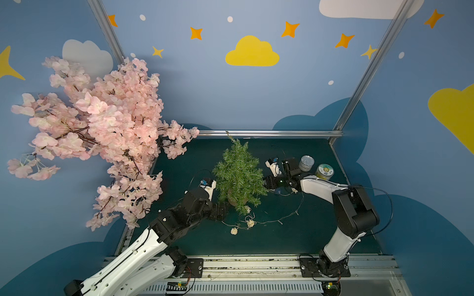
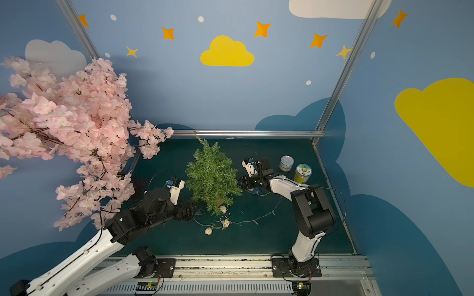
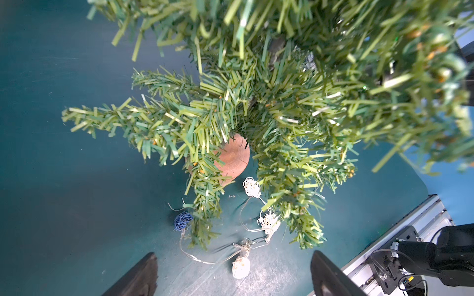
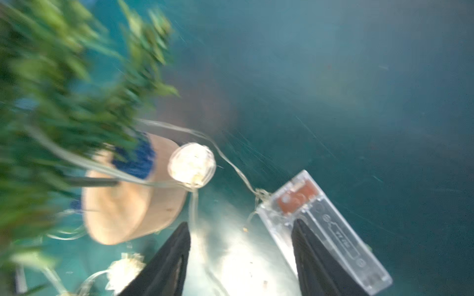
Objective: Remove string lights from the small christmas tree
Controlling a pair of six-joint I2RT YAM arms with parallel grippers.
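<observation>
The small green tree [image 1: 239, 175] stands mid-table on a round base [image 3: 232, 157]. String lights with white balls and a blue ball lie around its foot; in the blurred right wrist view a clear battery box [image 4: 325, 231] lies beside it, a wire running near the branches. My left gripper is open low at the tree's front left, nothing visible held between its fingers. My right gripper is open at the tree's right side, above the wires and near the box.
Pink blossom branches [image 1: 118, 123] fill the left side. Two cans [image 1: 306, 162] [image 1: 324, 171] stand at the back right. The front right of the table is mostly clear.
</observation>
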